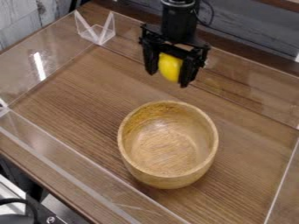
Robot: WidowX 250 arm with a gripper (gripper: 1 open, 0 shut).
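Observation:
A black gripper [176, 54] at the upper middle holds a yellow object [170, 68], its dark fingers on either side of it. A tan round bowl [165, 167] sits empty on the wooden table in the lower middle, below the gripper and apart from it.
A clear plastic or wire item [96, 26] stands at the upper left. The wooden table [65, 118] is bare to the left and right of the bowl. Raised pale edges border it, and a black cable lies at the lower left corner.

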